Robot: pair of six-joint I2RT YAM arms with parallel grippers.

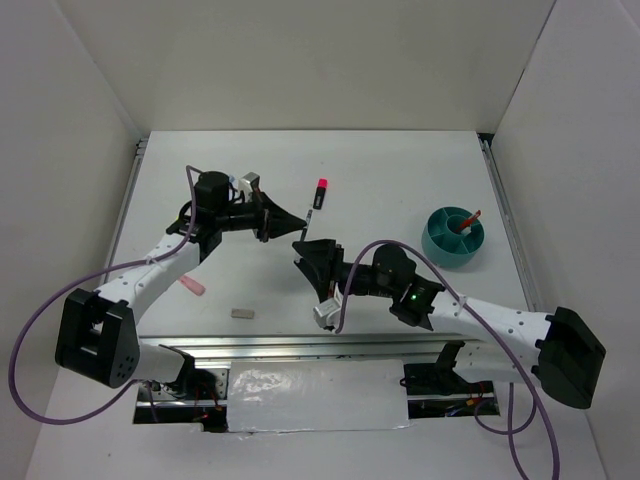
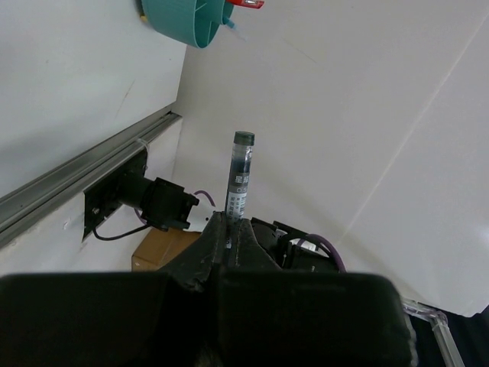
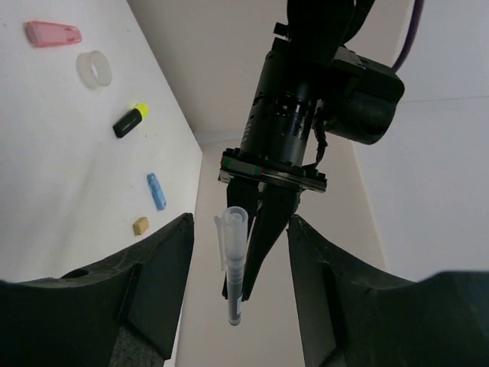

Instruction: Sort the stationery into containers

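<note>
A slim pen (image 2: 238, 180) with a dark end and printed label stands out of my left gripper (image 1: 303, 226), which is shut on it. In the right wrist view the pen's clear end (image 3: 235, 222) points toward the camera, between the parted fingers of my right gripper; gaps show on both sides of it. Seen from above, the right gripper is just below the left one, over the table's middle. The teal divided container (image 1: 430, 240) stands at the right with a red pen (image 1: 469, 219) in it.
A black marker with a red cap (image 1: 320, 194) lies behind the grippers. Leftward lie a pink item (image 1: 192, 285), a grey-brown block (image 1: 243, 313), a tape ring (image 3: 94, 69), a black-and-yellow marker (image 3: 131, 121), a blue item (image 3: 156, 191) and a tan block (image 3: 140, 225).
</note>
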